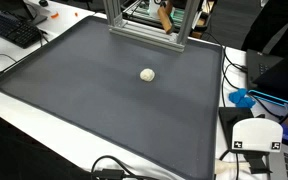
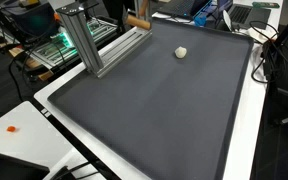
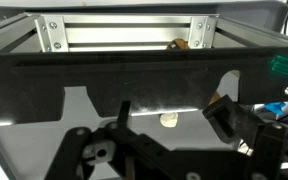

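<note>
A small whitish round object (image 1: 147, 75) lies on the dark grey mat (image 1: 94, 90), toward its back in exterior view 1. The same pale object (image 2: 180, 52) shows in exterior view 2, and the pale object (image 3: 168, 119) appears in the wrist view between my fingers but farther off. My gripper is open, its dark fingers wide apart with nothing held. It faces a long black panel (image 3: 134, 75) of a metal frame. I cannot make out the gripper in either exterior view.
The silver metal frame (image 1: 149, 36) stands at the mat's back edge, with a brown piece (image 2: 139, 21) on it. A white chair-like object (image 1: 257, 134), a blue item (image 1: 241, 98) and a keyboard (image 1: 14, 30) lie outside the mat. Most of the mat is clear.
</note>
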